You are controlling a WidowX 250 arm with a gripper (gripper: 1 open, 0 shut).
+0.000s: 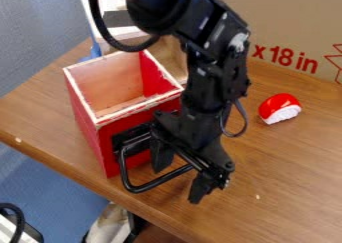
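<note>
A red box point(94, 117) with an open top and pale inner walls stands on the wooden table point(294, 187). Its front holds a black bar handle on a black mount. The black gripper point(185, 182) hangs low at that front, beside the handle; whether its fingers are open or shut is hard to tell. A red and white rounded object point(279, 108) lies to the right of the arm.
A cardboard box point(294, 27) with printed text stands at the back. The table is clear at the right and front. Its left edge borders a blue-grey floor.
</note>
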